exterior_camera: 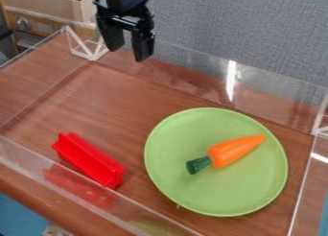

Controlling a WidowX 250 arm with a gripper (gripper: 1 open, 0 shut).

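A black gripper [127, 36] hangs high at the upper left of the camera view, above the back of the wooden surface, apart from all the objects; its fingers look spread, with nothing seen between them. An orange toy carrot [233, 149] with a green top lies on a green plate [218, 192] at the right. A red elongated block [88, 160] lies at the front left, beside the plate and apart from it.
Clear plastic walls [267, 91] surround the wooden surface [115, 106], whose middle and back left are free. A cardboard box [52, 5] stands behind at the upper left. A grey padded backdrop rises at the back.
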